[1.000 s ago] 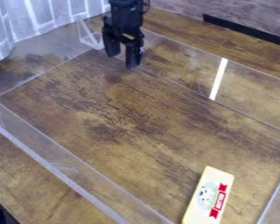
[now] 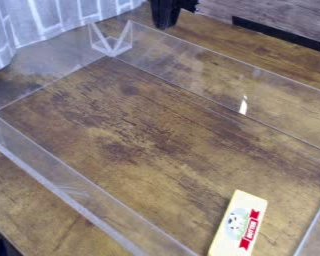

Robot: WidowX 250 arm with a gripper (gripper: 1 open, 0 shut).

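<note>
A pale yellow butter box [image 2: 238, 222] with a red label lies at the lower right, inside a clear-walled enclosure [image 2: 69, 185] on the wooden surface. Only the dark tip of my gripper [image 2: 164, 16] shows at the top edge, above and behind the enclosure's back corner. Whether it is open or shut cannot be made out.
A white curtain [image 2: 23, 25] hangs at the upper left. A wooden wall with a dark slot [image 2: 276, 33] stands at the back right. The floor inside the enclosure is bare apart from the box.
My gripper has risen from the enclosure's back corner to the top edge of the view, mostly out of sight. The butter box has not moved.
</note>
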